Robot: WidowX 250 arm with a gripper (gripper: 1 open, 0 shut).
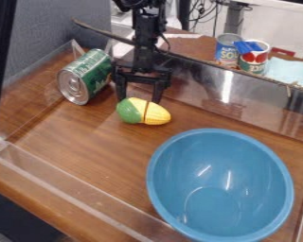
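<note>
My black gripper (140, 87) stands open just above and behind a toy corn (155, 113), yellow with a green husk end, lying on the wooden surface. A green-and-silver can (84, 77) lies on its side to the left of the gripper. A large blue bowl (220, 184) sits at the lower right.
Upright cans (253, 60) and a light blue cloth (290, 73) stand behind the clear barrier at the back right. A grey padded wall rises at the left. The wood left of the bowl is clear.
</note>
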